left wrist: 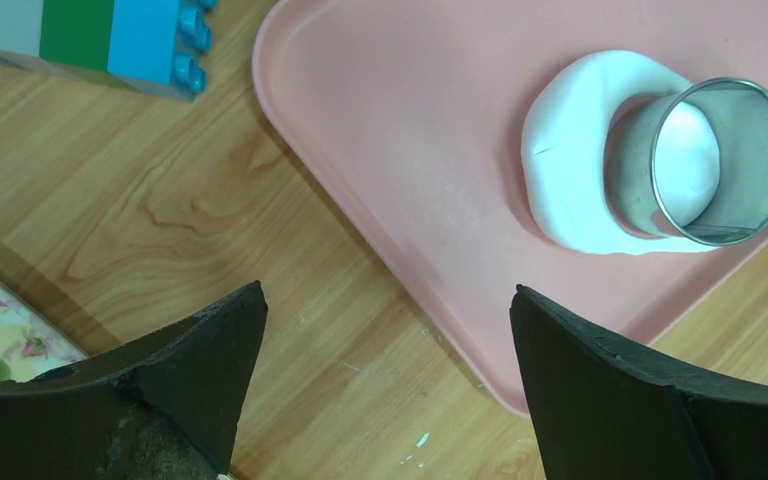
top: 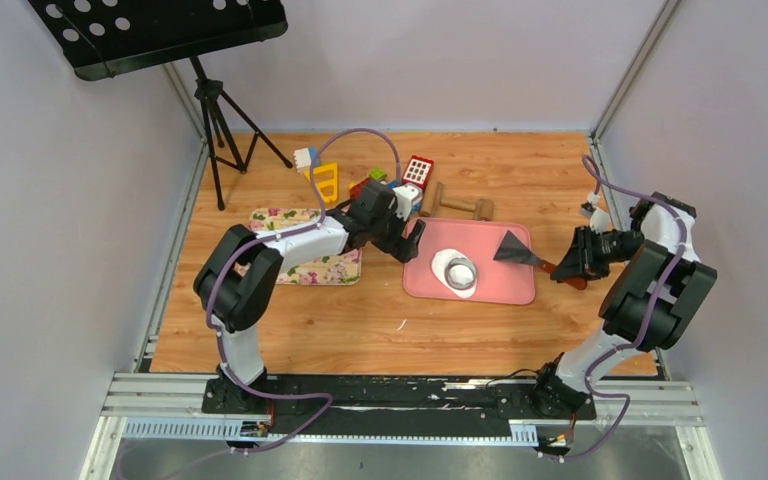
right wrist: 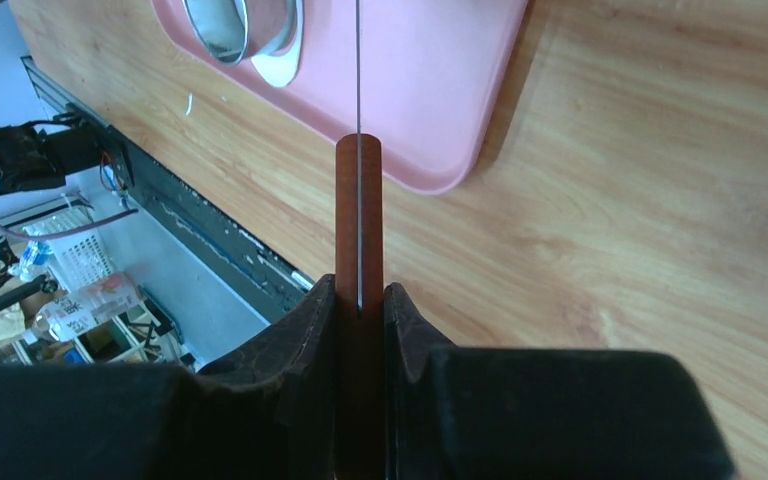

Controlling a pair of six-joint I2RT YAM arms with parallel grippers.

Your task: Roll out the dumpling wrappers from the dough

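Note:
On the pink tray (top: 490,232) lies a flat piece of white dough (left wrist: 572,140). A metal ring cutter (left wrist: 640,165) stands on that dough, with a white disc of dough visible inside it. My right gripper is shut on the reddish-brown handle of a scraper (right wrist: 360,210). The scraper's dark blade (top: 513,250) reaches over the right part of the tray, apart from the dough; in the right wrist view it is seen edge-on. Beside the tray's left edge hangs my left gripper, open and empty. A wooden rolling pin (top: 460,206) lies behind the tray.
Toy blocks (left wrist: 85,40) and a red gridded toy (top: 418,171) sit at the back, near the left gripper. A floral board (top: 330,270) lies at left, partly under the left arm. The wooden table is clear in front of the tray.

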